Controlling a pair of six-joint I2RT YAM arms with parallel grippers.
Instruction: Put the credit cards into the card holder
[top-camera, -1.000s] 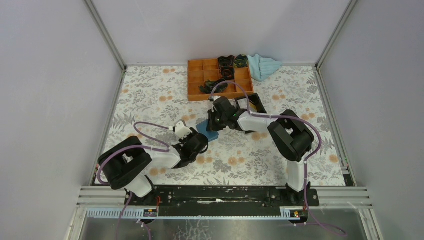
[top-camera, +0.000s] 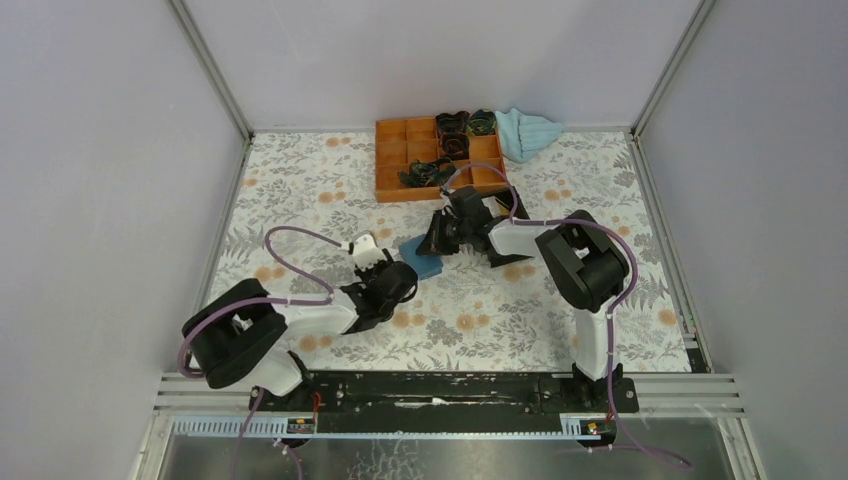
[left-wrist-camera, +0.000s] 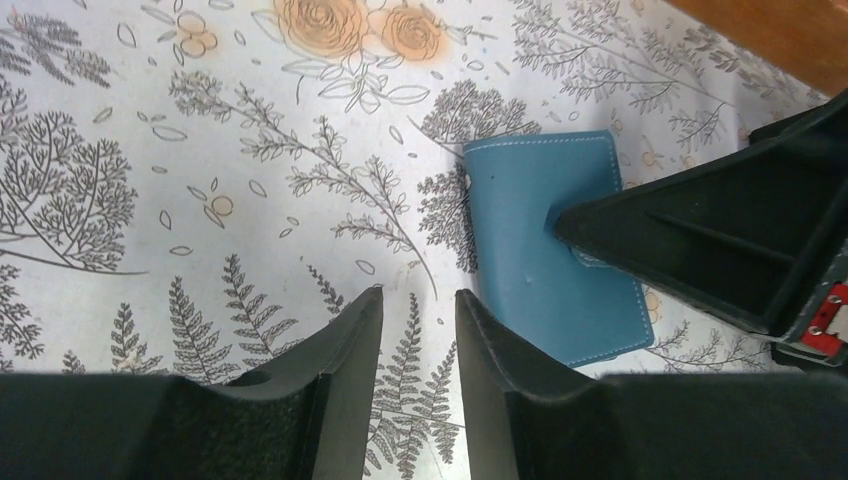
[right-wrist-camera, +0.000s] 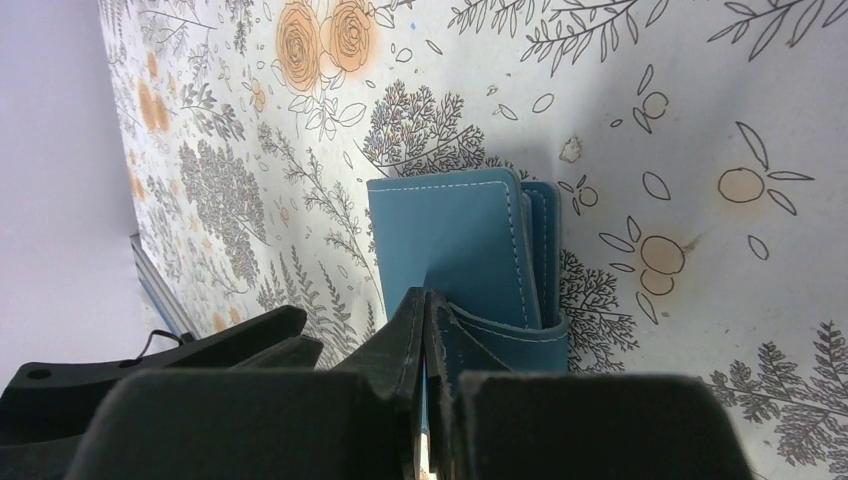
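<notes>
The blue card holder lies flat on the patterned table, its stitched flap and a pocket edge showing in the right wrist view. My right gripper is shut, its tips down against the holder. Whether a thin edge of the holder is caught between them cannot be told. My left gripper is part open and empty, beside the holder with bare table below its fingers. From above, the holder (top-camera: 422, 264) sits between the two arms. No credit card can be made out clearly.
A dark open box (top-camera: 516, 204) lies partly hidden under the right arm. Behind stands an orange compartment tray (top-camera: 392, 196) holding several dark items, with a light blue cloth (top-camera: 527, 134) next to it. Table to the far left and right is clear.
Over the last second my right gripper and the holder have shifted slightly to the right together. The left arm's elbow has swung a little outward and down, while its gripper stays near the same spot.
</notes>
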